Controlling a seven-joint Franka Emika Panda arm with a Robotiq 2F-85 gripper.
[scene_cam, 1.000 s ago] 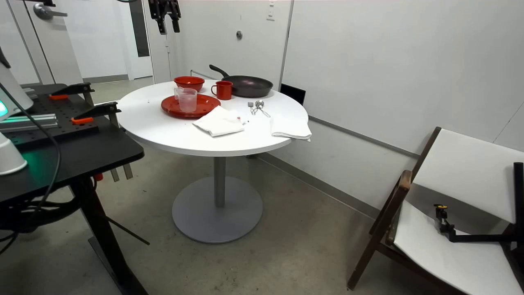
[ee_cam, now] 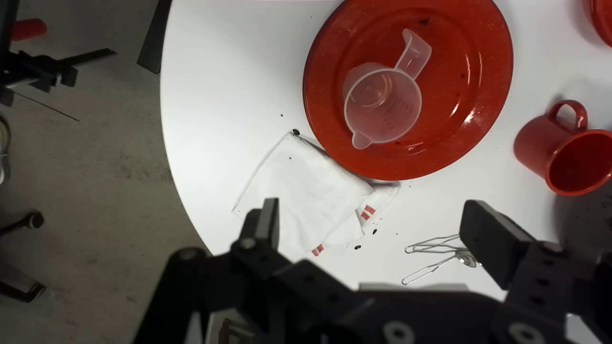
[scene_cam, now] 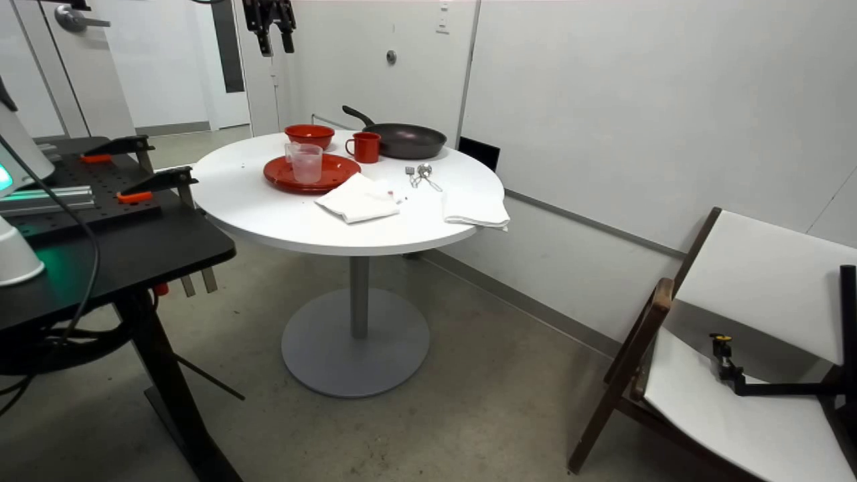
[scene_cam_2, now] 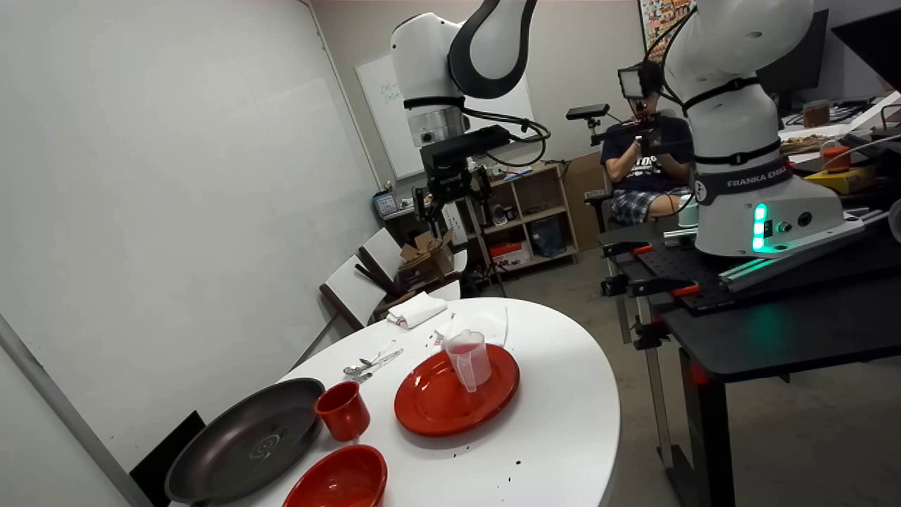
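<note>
High above the round white table, my gripper hangs open and empty; in the wrist view its two fingers stand wide apart. A clear measuring cup stands on the red plate, its handle pointing away from the gripper. Beside the plate lies a folded white cloth with red stripes, one corner close against the rim. A red mug stands between the plate and a dark frying pan. The red bowl is near the mug. Several small metal utensils lie together on the tabletop.
A second white cloth hangs slightly over the table's edge. Small dark crumbs are scattered near the plate. The black robot bench with clamps stands beside the table, and a whiteboard wall rises behind it. Someone sits in the background.
</note>
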